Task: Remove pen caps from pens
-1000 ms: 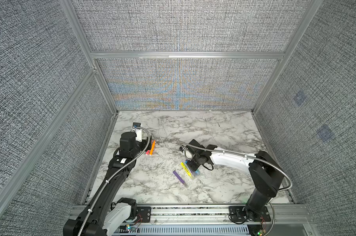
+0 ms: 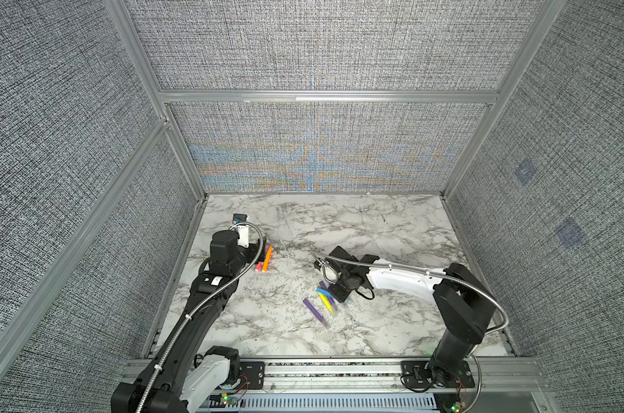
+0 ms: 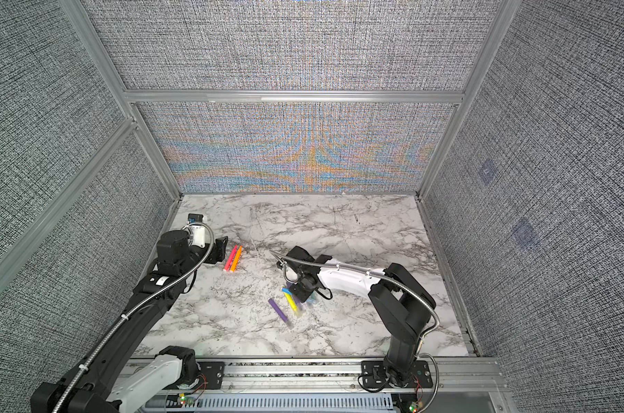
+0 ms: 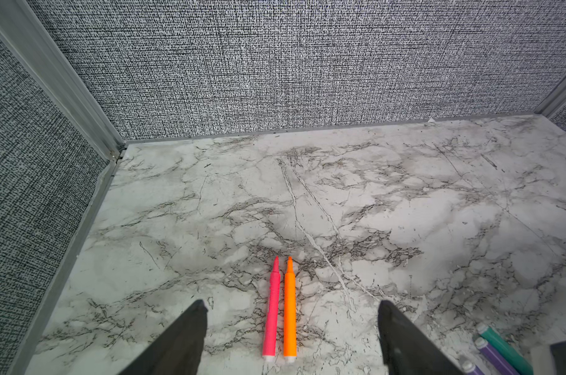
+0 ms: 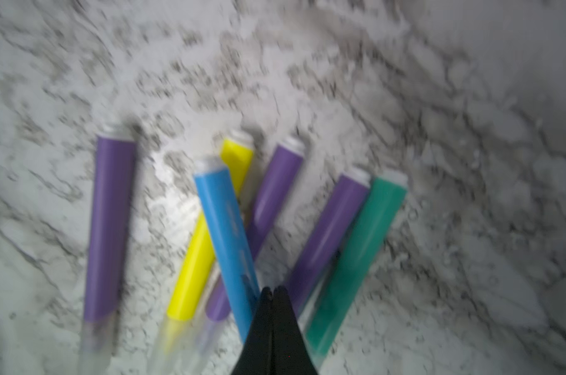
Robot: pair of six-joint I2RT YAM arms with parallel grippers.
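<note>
Two capless pens, pink (image 4: 271, 312) and orange (image 4: 290, 315), lie side by side at left-centre, beneath my left gripper, which is open and empty. In the right wrist view, a lone purple pen (image 5: 111, 225), a yellow pen (image 5: 198, 253), two more purple pens (image 5: 267, 200) (image 5: 326, 237) and a green pen (image 5: 364, 250) lie with a blue pen (image 5: 226, 231), which crosses over the yellow one. The clear ends at the bottom appear to be caps, partly hidden. My right gripper is shut right at the blue pen's lower end, nothing clearly between its fingers. That view is blurred.
The marble table (image 2: 367, 220) is clear across the back. Mesh walls with metal frames enclose it on the sides and back. The arms stand on a rail (image 2: 312, 378) along the front edge.
The blue pen has shifted toward front left and now shows across the yellow pen, which has moved slightly. My right gripper has moved very little; the left arm is still.
</note>
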